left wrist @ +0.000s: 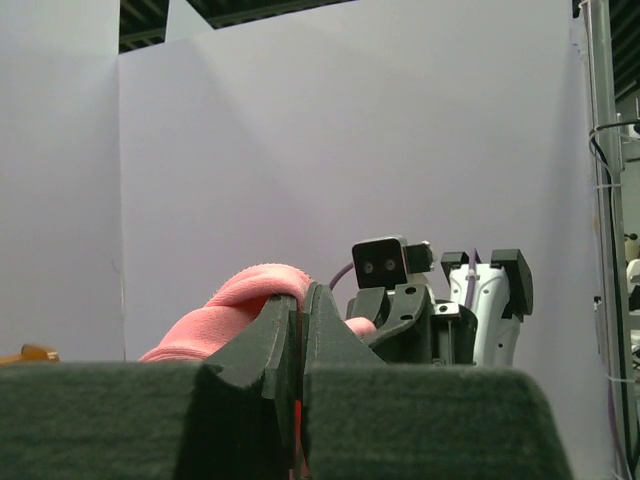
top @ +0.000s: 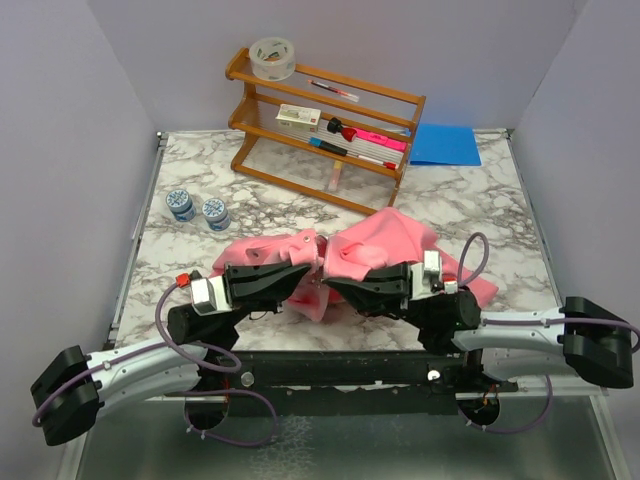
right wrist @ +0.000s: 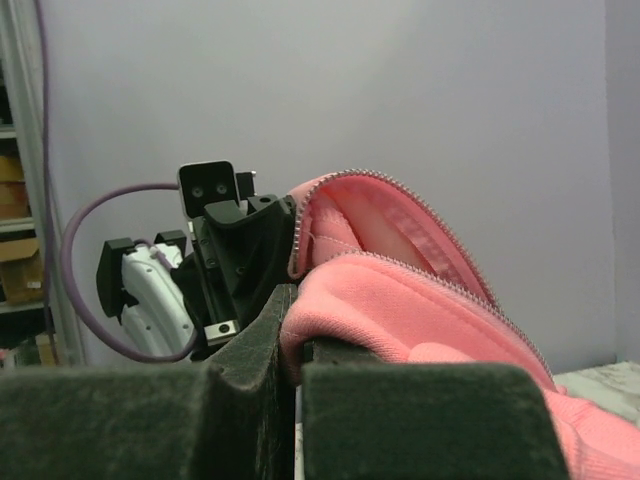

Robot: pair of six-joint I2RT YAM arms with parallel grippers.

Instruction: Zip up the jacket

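The pink jacket (top: 390, 235) lies rumpled on the table, its front edges lifted at the middle between my two arms. My left gripper (top: 308, 268) is shut on one edge; in the left wrist view the pink cloth (left wrist: 240, 292) runs in between the fingertips. Close beside it, my right gripper (top: 328, 282) is shut on the other edge, a fold (right wrist: 345, 300) draping over its fingertips in the right wrist view. Two rows of zipper teeth (right wrist: 425, 208) run apart there, leaving a gap between the edges. I cannot make out the slider or pull tab.
Behind the jacket stands a wooden rack (top: 300, 145) holding tape, pens and a small box. Two blue-and-white jars (top: 215, 213) are at the left, and a blue sheet (top: 445, 145) lies at the back right. The marble table (top: 485, 205) is otherwise bare at the right.
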